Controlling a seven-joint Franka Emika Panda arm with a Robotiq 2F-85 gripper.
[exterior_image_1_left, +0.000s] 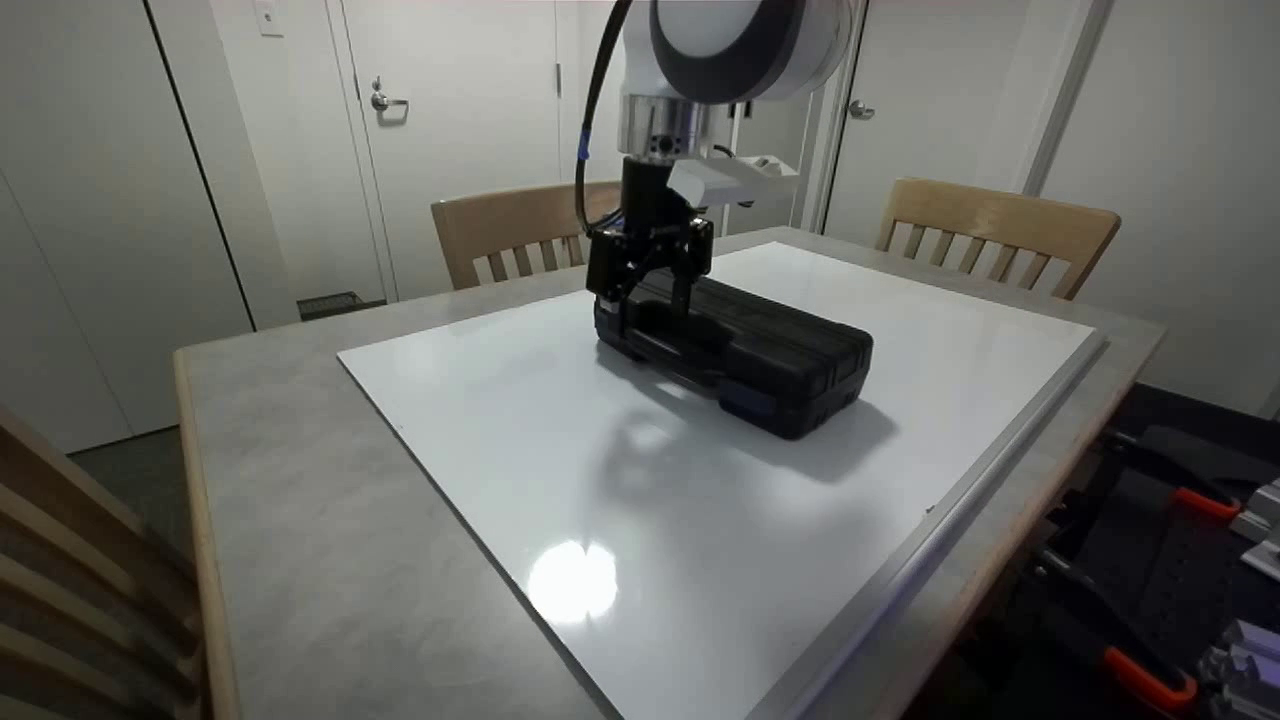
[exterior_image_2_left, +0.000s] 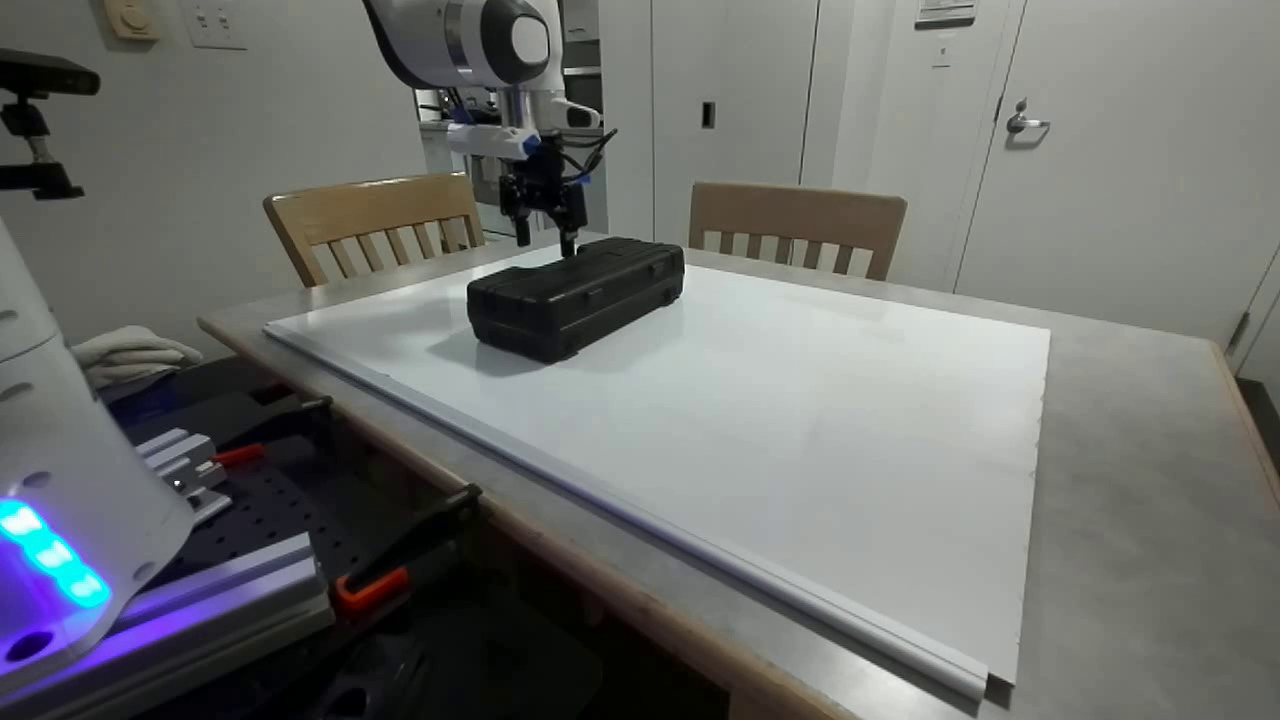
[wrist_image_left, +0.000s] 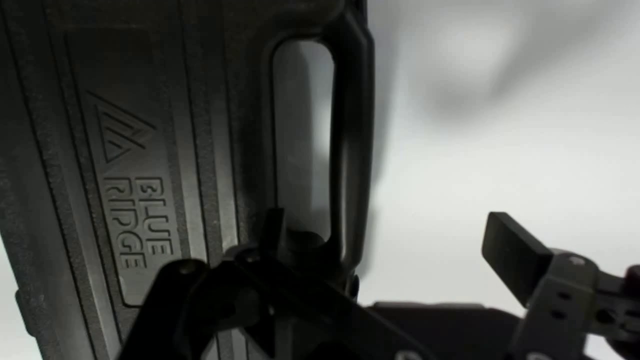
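A black hard case (exterior_image_1_left: 792, 348) with "BLUE RIDGE" on its lid lies flat on a white board. Its handle (wrist_image_left: 354, 138) runs along one long side, with a slot between it and the body. My gripper is open over one end of that handle. In the wrist view one fingertip overlaps the handle-side edge of the case near the slot, while the other is out above bare board. Nothing is held. Exterior view 2 shows the gripper (exterior_image_2_left: 545, 240) behind the case (exterior_image_2_left: 576, 288); whether the fingers touch it cannot be told.
The white board (exterior_image_1_left: 504, 408) is otherwise bare, with wide free room around the case. A raised rail (exterior_image_2_left: 672, 540) follows one board edge. Wooden chairs (exterior_image_1_left: 996, 222) stand around the table. Clamps with orange handles (exterior_image_2_left: 372, 590) sit by the robot's base.
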